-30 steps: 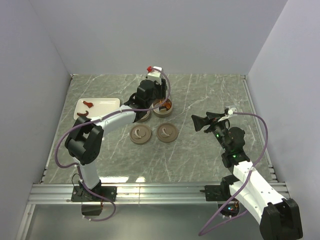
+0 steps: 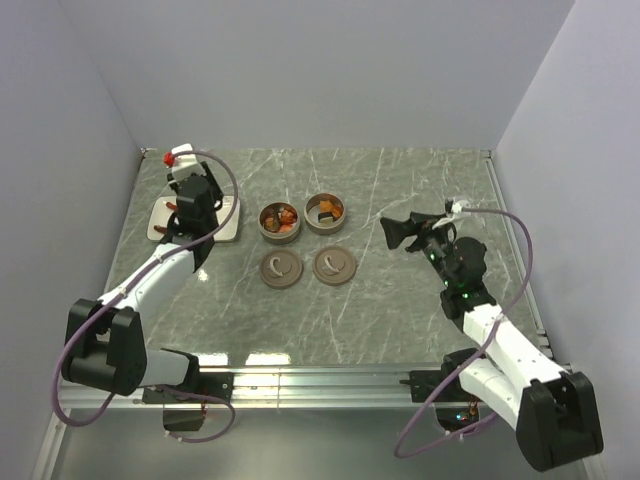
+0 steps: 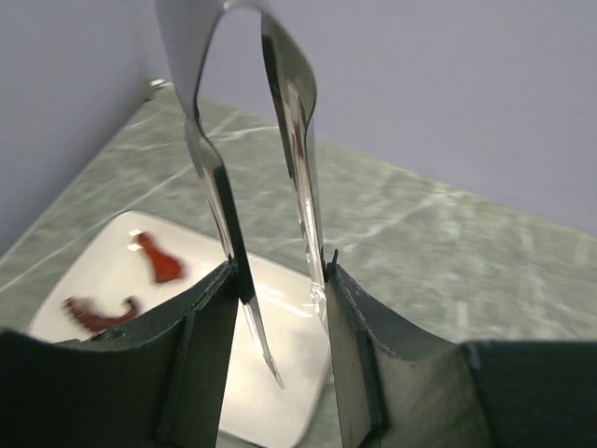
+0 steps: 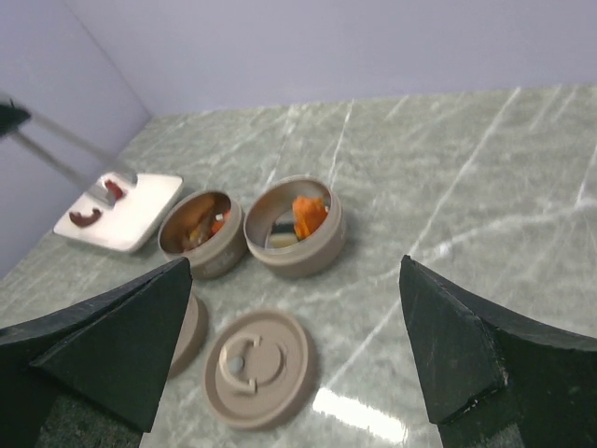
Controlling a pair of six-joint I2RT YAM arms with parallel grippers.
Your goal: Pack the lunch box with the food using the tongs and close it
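In the left wrist view my left gripper has its fingers apart, with metal tongs (image 3: pixel 300 140) between the fingers. The tongs' tips are spread over a white tray (image 3: pixel 280 406). A red piece of food (image 3: pixel 163 259) and a curved dark red piece (image 3: pixel 101 317) lie on the tray, left of the tips. Two round boxes (image 4: pixel 216 254) (image 4: pixel 312 257) hold food, including orange pieces (image 4: pixel 309 215). Their grey-brown lids (image 2: pixel 281 283) (image 2: pixel 334 279) lie in front. My right gripper (image 2: pixel 415 220) is open and empty, right of the boxes.
Bare grey marble table (image 2: pixel 400 310) lies between the lids and the right arm, and behind the boxes. Walls (image 2: pixel 80 130) stand close on the left and at the back. The left forearm hides part of the tray in the top view.
My left arm has swung left, from over the right-hand box, past the left-hand box, to over the tray. The right arm has shifted only slightly. Boxes and lids stay put.
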